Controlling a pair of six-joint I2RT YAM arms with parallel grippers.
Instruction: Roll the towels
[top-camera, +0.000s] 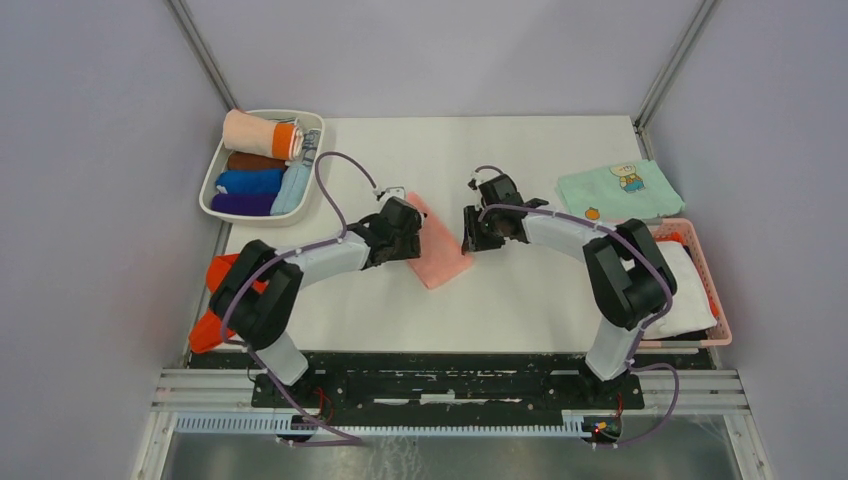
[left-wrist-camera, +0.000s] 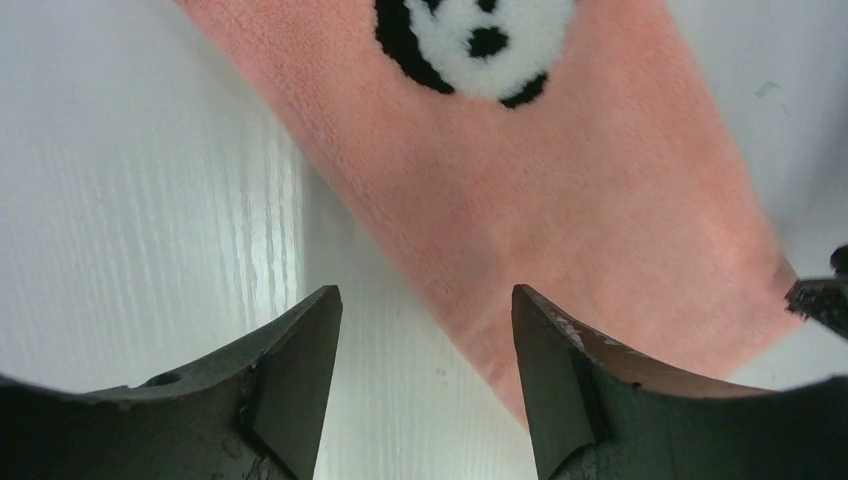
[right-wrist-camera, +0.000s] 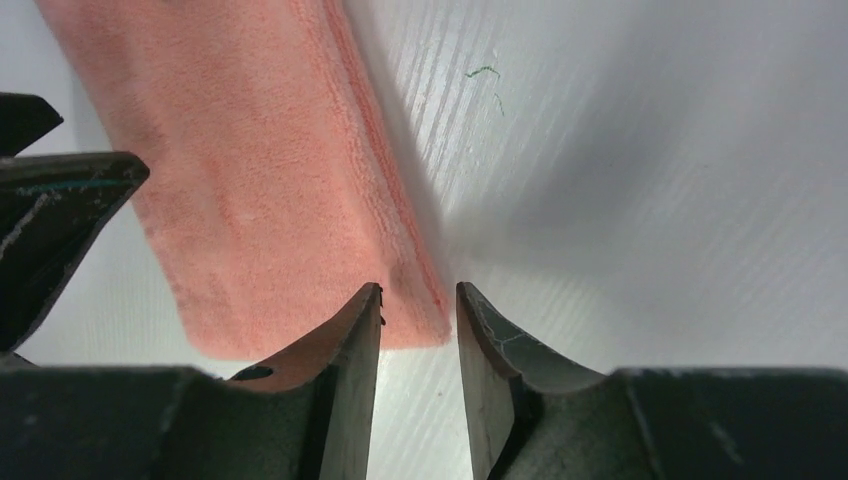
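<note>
A pink towel (top-camera: 438, 256) with a black-and-white animal face (left-wrist-camera: 487, 42) lies slantwise mid-table as a narrow flat panel. My left gripper (top-camera: 408, 251) is at its left long edge; in the left wrist view both fingers stand wide apart, the right fingertip (left-wrist-camera: 527, 297) overlapping the towel's edge. By the opposite edge is my right gripper (top-camera: 472, 247). Its fingers are partly apart, and the towel's right-hand corner (right-wrist-camera: 425, 318) shows in the gap between them. Whether either gripper touches the cloth cannot be told.
At the back left, a white basket (top-camera: 207, 190) holds several rolled towels. A red cloth (top-camera: 206, 333) lies at the left edge. On the right are a green towel (top-camera: 610, 192) and a pink basket (top-camera: 722, 322) with folded cloths. The table's back middle is clear.
</note>
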